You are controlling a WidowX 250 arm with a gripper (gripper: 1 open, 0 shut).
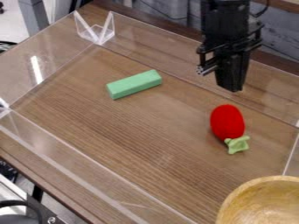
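Note:
The black arm hangs from the top right, its gripper (236,80) shut above the table, with nothing visible between its fingers. Below it, apart, a red oval object (226,121) lies with a small light-green piece (237,143) at its lower end. A green block (133,84) lies to the left of the gripper, in the middle left.
A clear open container (96,26) stands at the top left. A tan bowl (261,206) is at the bottom right. The left and middle of the wooden table are mostly clear. Cables show at the bottom-left edge.

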